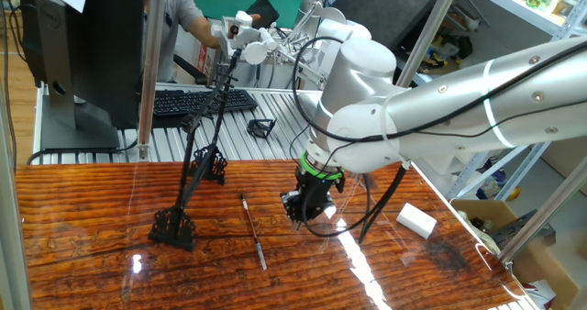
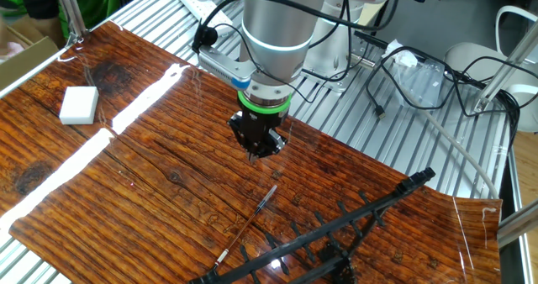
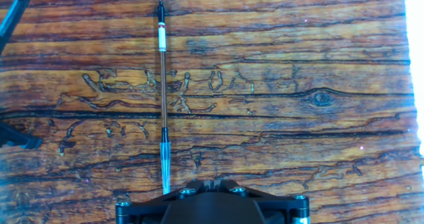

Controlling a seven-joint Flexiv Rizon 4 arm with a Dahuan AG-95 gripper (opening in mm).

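A thin brush (image 1: 253,232) with a brown handle lies on the wooden table, left of my gripper (image 1: 301,220) in exterior view 1. In the wrist view the same brush (image 3: 164,91) runs up and down, its cord loop at the top and its pale bristle end low, near my gripper. The fingertips meet there with nothing seen between them. Above the tabletop, my gripper (image 2: 254,155) points downward, apart from the brush (image 2: 245,227). A black stand (image 1: 190,168) with hooks along its bar is upright on the table, on the brush's other side.
On the table's far side from the stand lies a white block (image 2: 79,105), near the edge. Open wood (image 2: 151,183) stretches between block and brush. Behind the table are a keyboard (image 1: 204,102), a monitor (image 1: 78,62) and a seated person. A cable loops around my arm.
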